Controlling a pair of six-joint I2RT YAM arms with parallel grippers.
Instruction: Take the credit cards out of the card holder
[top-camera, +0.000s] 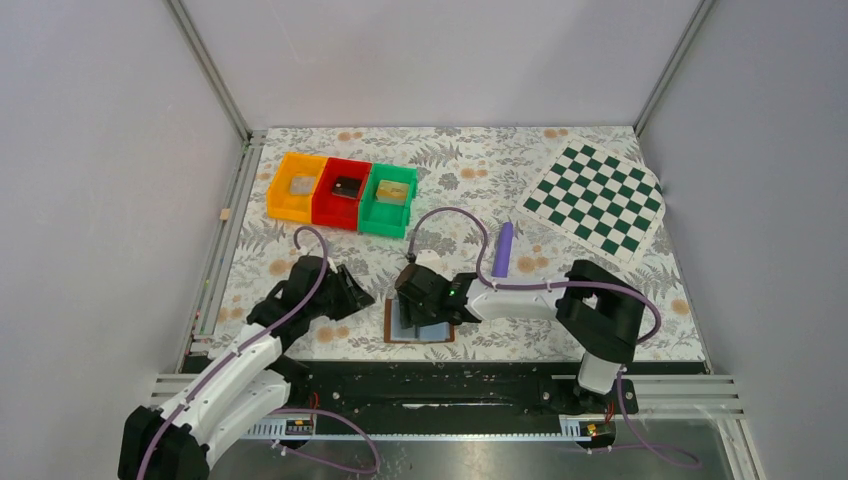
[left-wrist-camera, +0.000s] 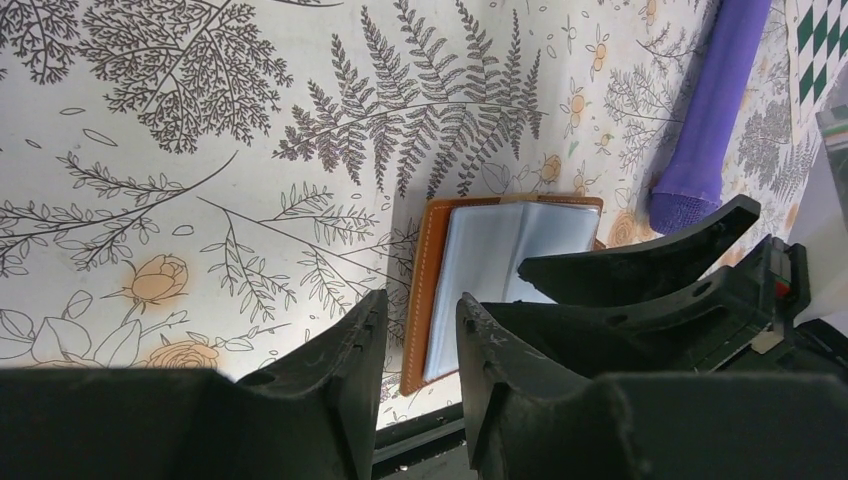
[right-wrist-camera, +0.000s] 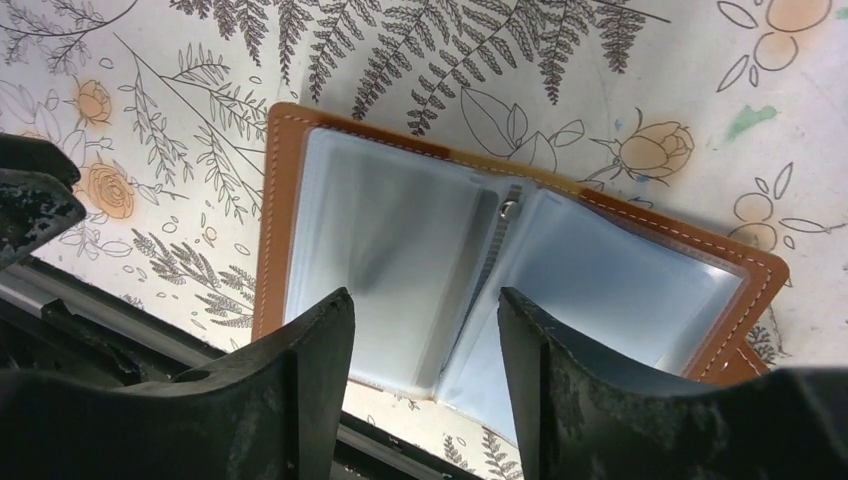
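Note:
The brown card holder (top-camera: 387, 322) lies spread flat near the table's front edge, its translucent sleeves (right-wrist-camera: 390, 230) facing up. In the right wrist view a small metal stud (right-wrist-camera: 509, 210) shows on the spine between the two halves. No card can be made out clearly through the cloudy plastic. Over the holder is my right gripper, its fingers part open, with nothing gripped between the fingertips. To the left of the holder, my left gripper stands open and empty, apart from the brown edge.
Yellow (top-camera: 277, 203), red (top-camera: 320, 212) and green (top-camera: 371, 222) bins at the back left each contain an item. A purple cylinder (top-camera: 503, 250) lies behind the right arm; a checkered board (top-camera: 595, 200) is at the back right. The two grippers are close together.

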